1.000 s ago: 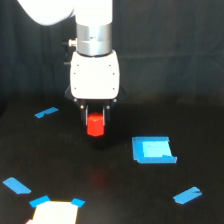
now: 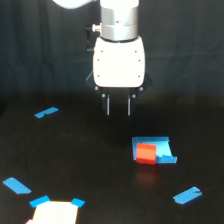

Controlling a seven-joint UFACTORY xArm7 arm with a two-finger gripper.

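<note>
The red block (image 2: 146, 153) rests over the front left part of the blue-taped square (image 2: 164, 158), covering some of its pale inside. Up and to the left of the block, my gripper (image 2: 119, 106) hangs in the air, clear of it. Its two thin fingers point down and stand apart, with only dark background between them. The gripper is open and holds nothing.
Blue tape strips lie on the dark table at the back left (image 2: 46, 112), front left (image 2: 16, 186) and front right (image 2: 187, 195). A bright pale object (image 2: 55, 213) sits at the front edge. The table's middle is bare.
A second ago the red block was between my gripper's fingers, left of the taped square. Now it lies on the square, let go, and the gripper is farther right and empty.
</note>
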